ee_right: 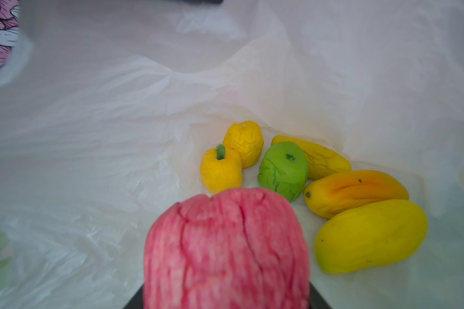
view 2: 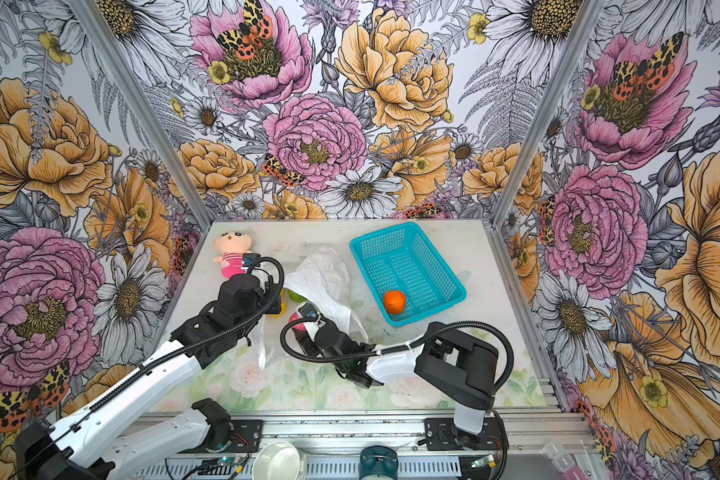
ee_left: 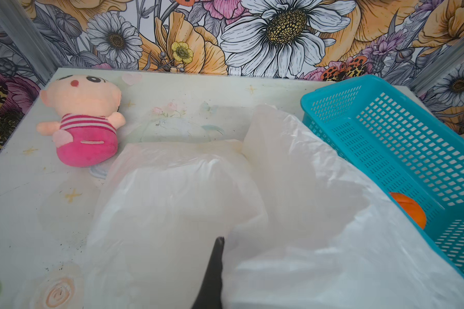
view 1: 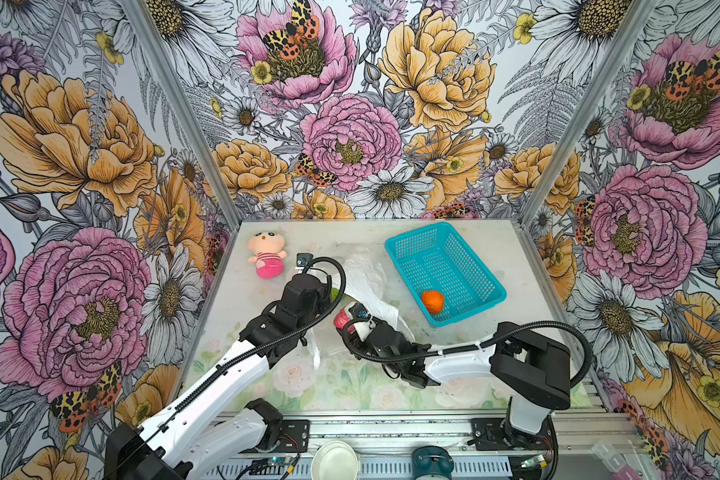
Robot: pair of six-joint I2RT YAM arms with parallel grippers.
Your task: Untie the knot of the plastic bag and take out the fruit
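Observation:
The white plastic bag lies open and crumpled on the table. My left gripper is shut on its thin film, lifting one side; a single dark finger shows and plastic hides the rest. Clasped in my right gripper is a wrinkled pink fruit, which fills the low middle of the right wrist view. Behind it in the bag are a yellow pepper-like fruit, a round yellow fruit, a green fruit, and several long yellow ones, including an orange-tinged one. An orange fruit rests in the teal basket.
A pink plush doll sits at the table's back left. The basket takes up the back right, close to the bag's edge. Bare table lies in front of the basket, partly under my right arm.

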